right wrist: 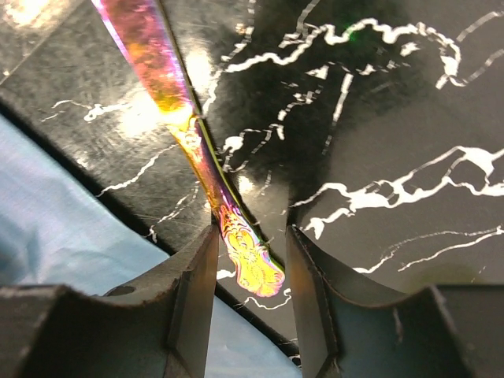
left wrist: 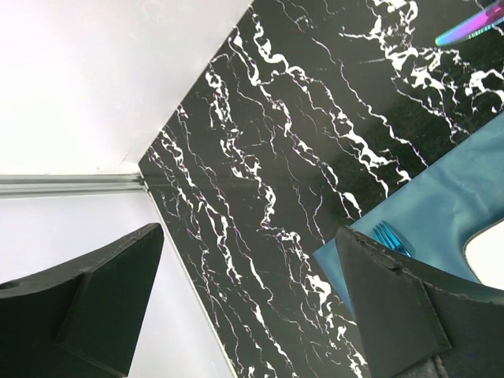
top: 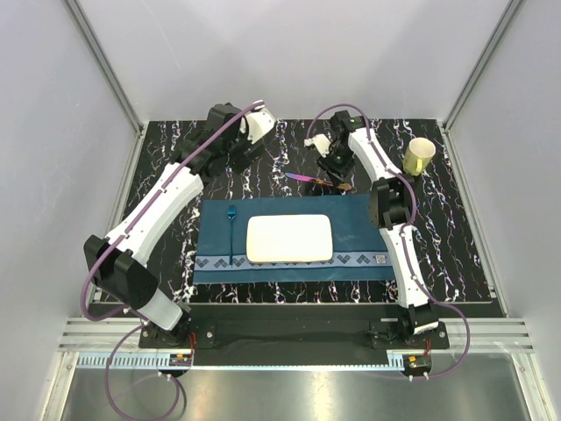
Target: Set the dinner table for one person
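A shiny rainbow-coloured knife (top: 302,178) lies on the black marbled table just behind the blue placemat (top: 359,224). Over its handle end stands my right gripper, open. In the right wrist view the ornate handle (right wrist: 244,248) runs into the gap between the fingers, nearer the left one. On the placemat rest a white rectangular plate (top: 289,239) and, to its left, a blue fork (top: 231,232). My left gripper hangs above the table at the back left, open and empty. A pale yellow mug (top: 419,155) stands at the back right.
Grey-white walls (top: 280,53) enclose the table at the back and sides. To the right of the plate the placemat is bare. Marbled table (top: 447,237) lies clear along the right side.
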